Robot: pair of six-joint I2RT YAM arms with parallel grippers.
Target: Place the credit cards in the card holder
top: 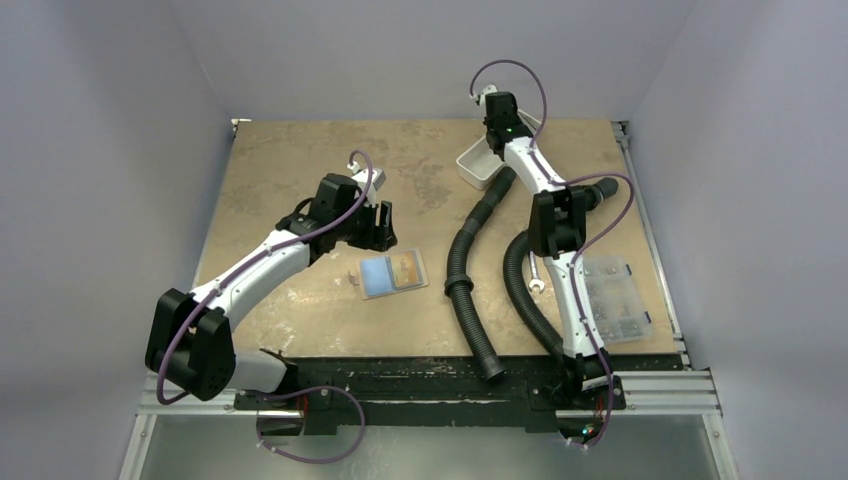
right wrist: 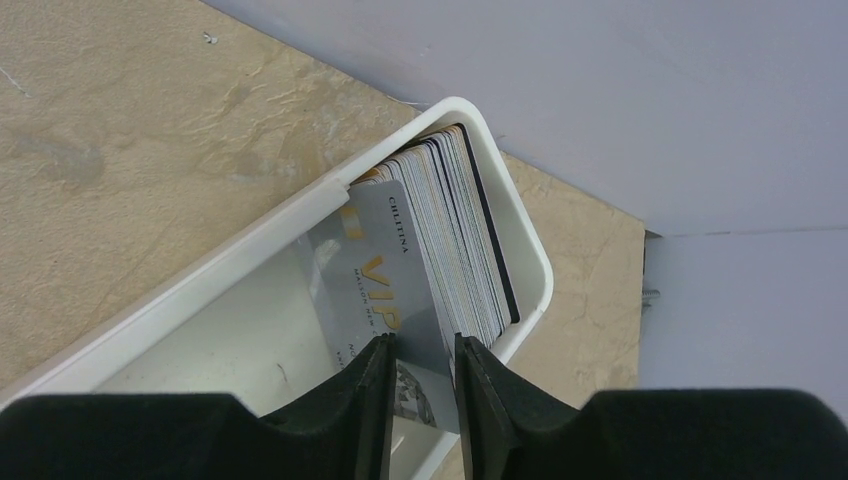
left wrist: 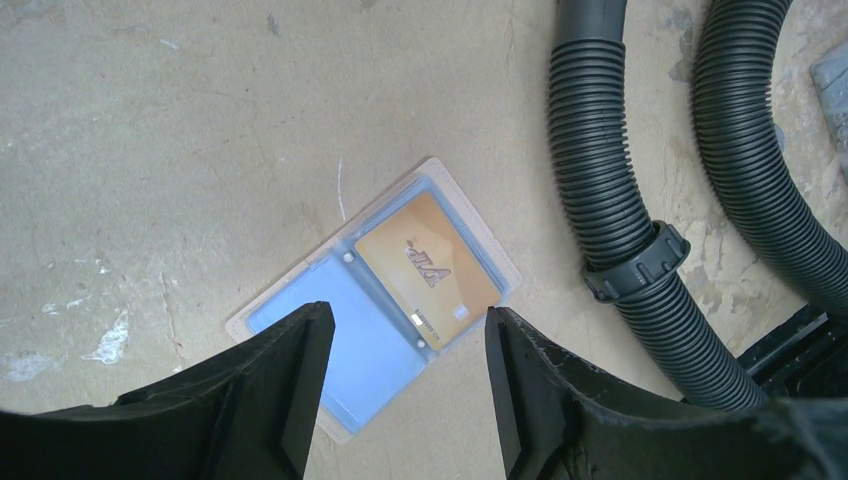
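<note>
In the left wrist view the card holder (left wrist: 340,345) lies flat on the table, one half plain blue, the other with a gold card (left wrist: 425,265) in its clear pocket. Above it my left gripper hangs open and empty. A white box (right wrist: 215,262) at the back holds a tight row of cards (right wrist: 450,225). Against that row leans a grey VIP card (right wrist: 390,260). My right gripper is inside the box, its fingers apart, with the grey card's lower part showing between and behind them. Firm contact on the card cannot be made out.
A ribbed black hose (top: 463,285) runs between holder and right arm; a second hose (top: 520,290) curves beneath that arm. Near it lie a wrench (top: 537,284) and a clear plastic case (top: 613,300). The table's left side is bare. Behind the box rises the back wall.
</note>
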